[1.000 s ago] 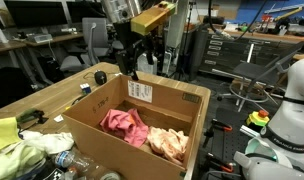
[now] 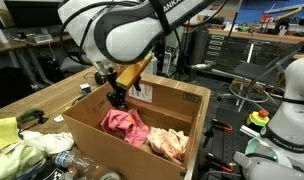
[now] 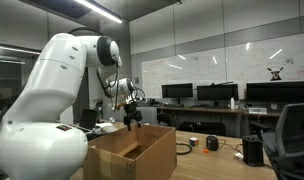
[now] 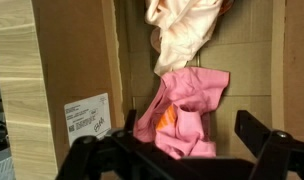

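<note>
A pink cloth [image 2: 129,127] lies crumpled inside a cardboard box [image 2: 184,97], towards its left end. A pale peach cloth [image 2: 170,144] lies apart from it, further right in the same box. My gripper [image 2: 116,98] points down over the pink cloth, its tips at about the height of the box's rim in the exterior view. Seen from the wrist, the gripper is open, with dark fingers wide apart to either side of the pink cloth [image 4: 199,99]. An orange patch [image 4: 168,119] shows among the folds. Whether the fingers touch the cloth cannot be told.
Box walls stand close around, one bearing a white label [image 4: 88,118]. Left of the box lie a yellow-green cloth [image 2: 4,132], a white cloth [image 2: 20,158] and clear bottles [image 2: 80,163]. Bare box floor shows beside the two cloths.
My gripper has come down and to the left, from above the box's back wall to over the pink cloth. Both cloths lie as before.
</note>
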